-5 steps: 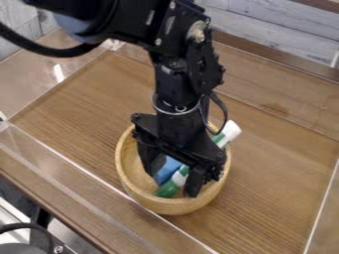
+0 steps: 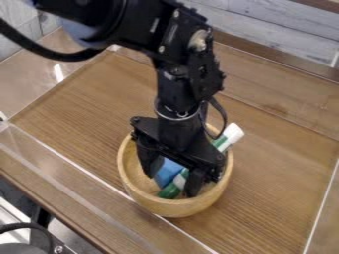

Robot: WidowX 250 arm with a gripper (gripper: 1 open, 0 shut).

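My black gripper (image 2: pixel 175 169) hangs down inside a round tan bowl (image 2: pixel 189 206), open, with its fingers around the bowl's contents. A blue object (image 2: pixel 169 170) and a green-and-white tube-like object (image 2: pixel 225 138) lie in the bowl, the tube reaching out toward the right rim. The gripper hides much of both, and I cannot tell whether its fingers touch them.
The wooden tabletop (image 2: pixel 79 119) is clear to the left and right of the bowl. A clear strip runs along the near left edge. A pale wooden wall stands at the back.
The gripper has shifted very slightly within the bowl over the last second. The bowl and its contents look almost unchanged.
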